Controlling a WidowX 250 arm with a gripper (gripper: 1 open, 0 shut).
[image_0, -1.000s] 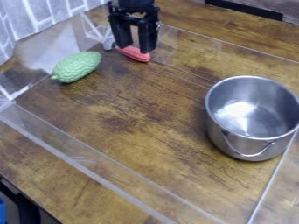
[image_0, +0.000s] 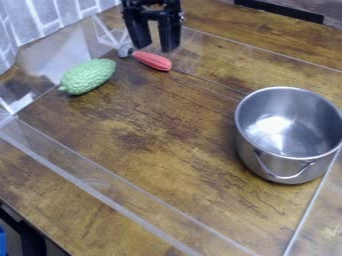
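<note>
The black gripper (image_0: 152, 32) is at the top centre of the camera view, its two dark fingers apart, just above and behind a small red-pink object (image_0: 152, 60) lying on the wooden table. Nothing shows between the fingers. A green bumpy vegetable-like object (image_0: 87, 76) lies to the left. A steel pot (image_0: 287, 133) stands on the right, and its inside looks empty.
Clear plastic edging (image_0: 120, 192) runs along the table's sides. A pale patterned cloth (image_0: 34, 25) is at the back left. The middle of the wooden table (image_0: 154, 135) is bare.
The gripper has moved up and back, away from the red-pink object, which is now more fully visible.
</note>
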